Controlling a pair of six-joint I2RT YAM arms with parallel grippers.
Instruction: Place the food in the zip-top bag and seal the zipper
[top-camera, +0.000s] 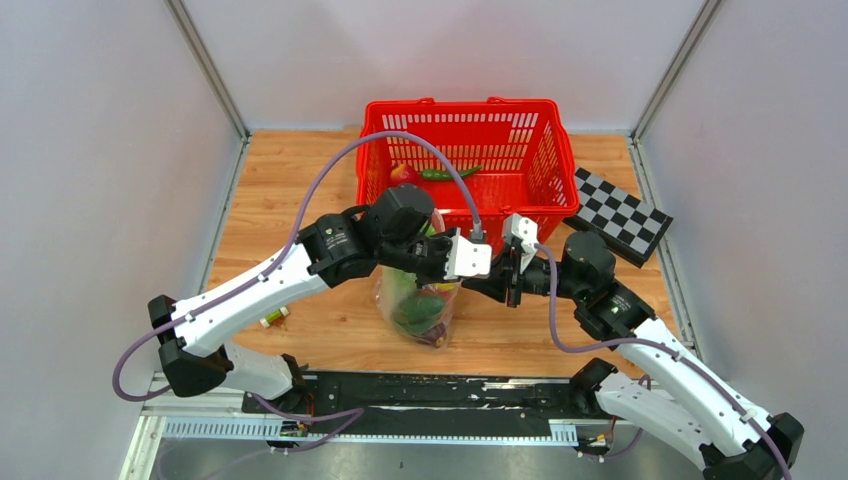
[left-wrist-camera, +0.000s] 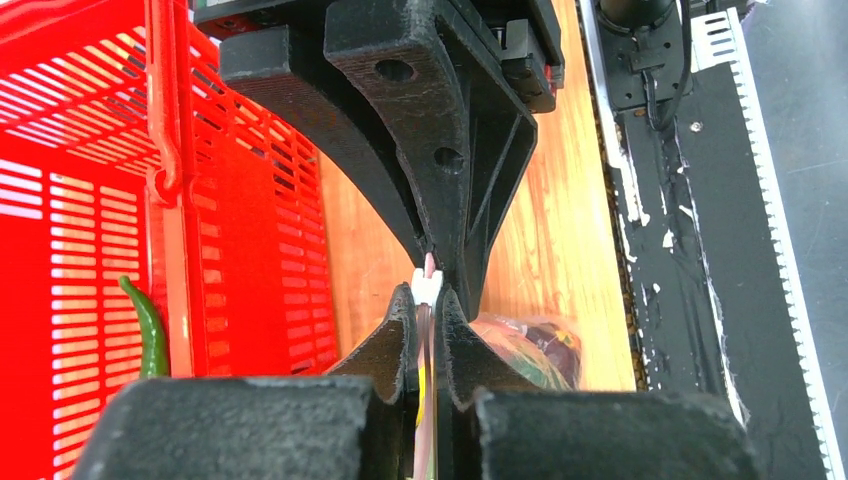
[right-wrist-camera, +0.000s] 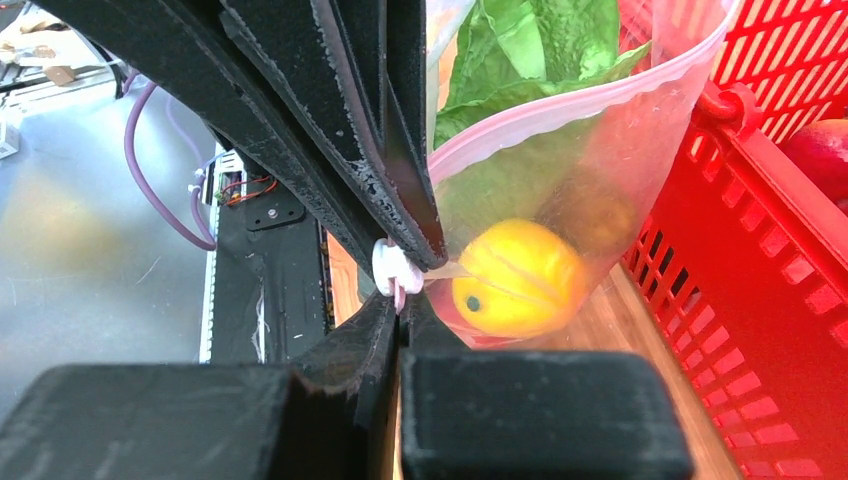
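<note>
A clear zip bag (top-camera: 442, 322) with a pink rim (right-wrist-camera: 600, 98) stands at mid-table, food inside it. Through its wall in the right wrist view show green leaves (right-wrist-camera: 530, 40) and a yellow item (right-wrist-camera: 515, 285). My left gripper is shut on the bag's pink zip edge, with the white slider (left-wrist-camera: 427, 286) at its fingertips. Facing it almost tip to tip, my right gripper is shut on the edge's end, just past the slider. The arms hide much of the bag's mouth from above.
Behind the bag stands a red basket (top-camera: 545, 215) holding a red item (top-camera: 403, 174) and a green pepper (top-camera: 437, 175). A checkered board (top-camera: 622, 215) lies at right, and a small object (top-camera: 274, 317) at left. The front table strip is clear.
</note>
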